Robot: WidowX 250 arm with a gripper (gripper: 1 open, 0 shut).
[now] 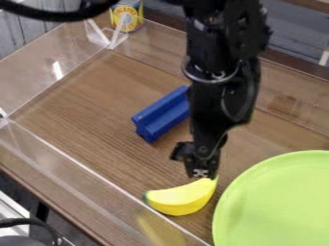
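Note:
My black gripper (201,163) is open and hangs over the right end of a yellow banana (178,200), its tips close to the fruit. Whether they touch it I cannot tell. A large bright green plate (270,211) fills the lower right, close to the banana. A blue block (157,117) lies on the wooden surface behind the gripper, partly hidden by the arm.
A can with a yellow label (126,17) stands at the back left near a clear plastic piece. A transparent edge runs along the left and front of the wooden surface (77,106). The left-middle of the surface is clear.

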